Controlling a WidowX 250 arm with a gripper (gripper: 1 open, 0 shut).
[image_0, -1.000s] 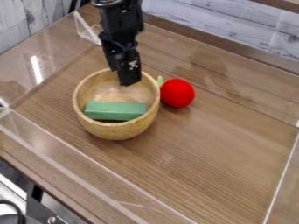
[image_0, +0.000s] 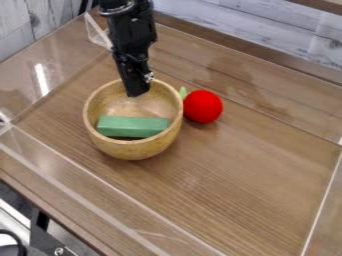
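A wooden bowl (image_0: 122, 145) stands left of centre on the table, a green block (image_0: 132, 127) lying inside it. Against the bowl's right side sits a red ball (image_0: 203, 107), with a small green tip showing behind it. My black gripper (image_0: 136, 84) is over the bowl's back part, pointing down; it looks shut, with nothing visible between its fingers.
The wooden table (image_0: 241, 190) is clear to the right and in front. A pale edge runs along the back right, and dark objects lie off the table's lower left corner.
My gripper has moved slightly to the left. The bowl, block and ball look unmoved.
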